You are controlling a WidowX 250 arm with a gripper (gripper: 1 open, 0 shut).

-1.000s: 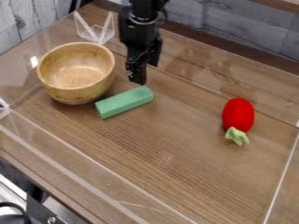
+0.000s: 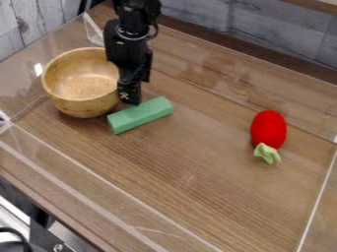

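My black gripper (image 2: 129,77) hangs at the upper middle, low beside the right rim of a wooden bowl (image 2: 73,69), with its fingers pointing down toward a green block (image 2: 140,114) lying just in front. I see nothing held; the fingers are small and dark against the bowl's edge.
A red object with a pale green end (image 2: 269,131), like a strawberry or radish toy, lies at the right. The middle and front of the wooden table (image 2: 171,197) are clear. A wall edge runs along the back.
The gripper has moved left and down, closer to the bowl's right rim and the green block. The bowl, block and red object look unmoved.
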